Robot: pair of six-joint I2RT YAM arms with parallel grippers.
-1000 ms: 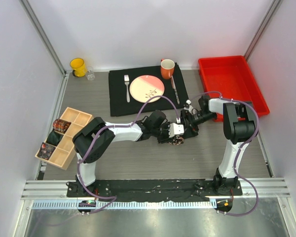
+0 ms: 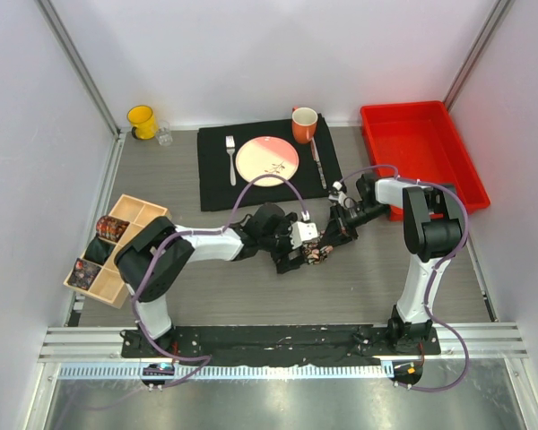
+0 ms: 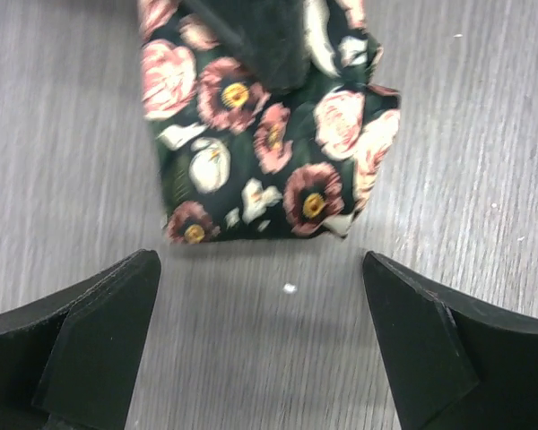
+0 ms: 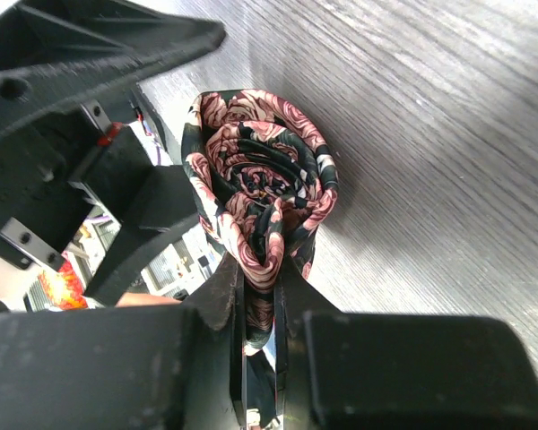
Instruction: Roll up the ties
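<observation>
A dark floral tie [image 2: 316,252], rolled into a thick bundle, sits mid-table between my two grippers. In the right wrist view my right gripper is shut on the rolled tie [image 4: 262,179], pinching one side of the coil, whose spiral end shows. My left gripper is open, its fingers [image 3: 108,331] spread apart with bare table between them. Ahead of it, the tie [image 3: 269,152] rests apart from those fingers, partly covered at its top by a dark finger of the other gripper.
A wooden divided box [image 2: 121,285] at the left holds several rolled ties. At the back lie a black mat [image 2: 217,193] with a pink plate [image 2: 267,161], fork, knife and orange mug [image 2: 305,124]. The red bin [image 2: 412,134] is empty apart from the arm over its edge. The front table is clear.
My left gripper has drawn back to the left, off the rolled tie. The right gripper has come in slightly, down and left, onto it.
</observation>
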